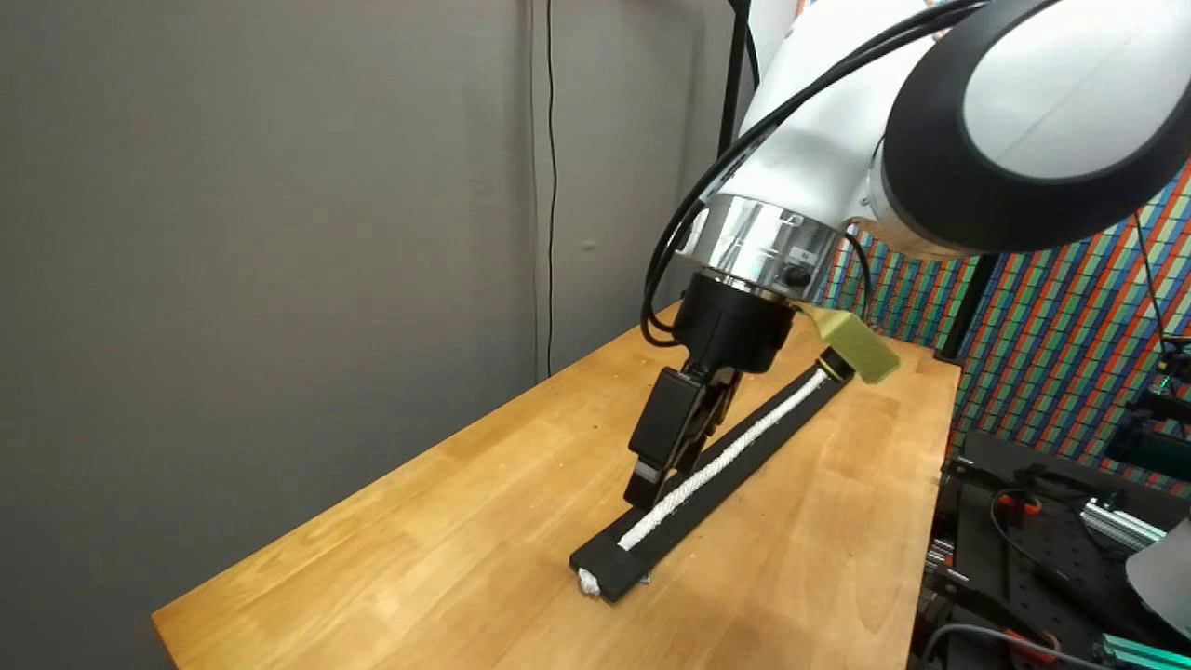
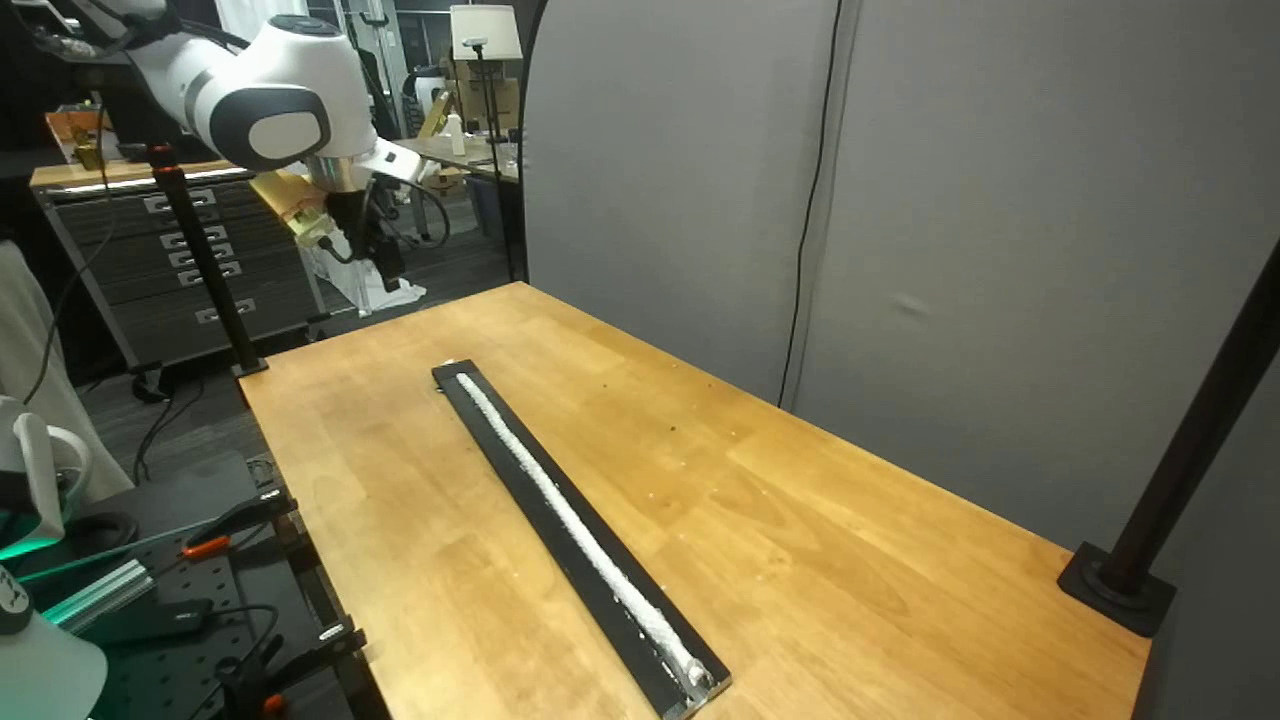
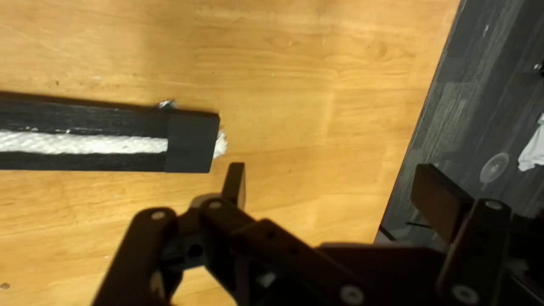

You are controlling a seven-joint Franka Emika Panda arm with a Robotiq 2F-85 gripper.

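A long black board lies flat on the wooden table, a white rope-like strand running along its length. In the wrist view a plain black band crosses the strand near one end, and a frayed white tip sticks out past it. My gripper is open, its fingers wide apart with nothing between them. The board's end is up and to the left of the fingers there, apart from them. In exterior view 2 the gripper hangs in the air around the table's far left edge.
Bare wooden table surrounds the board on both sides. Black posts stand at the table's edge. A dark shelf with clamps and tools adjoins the table's side. Grey panels rise behind.
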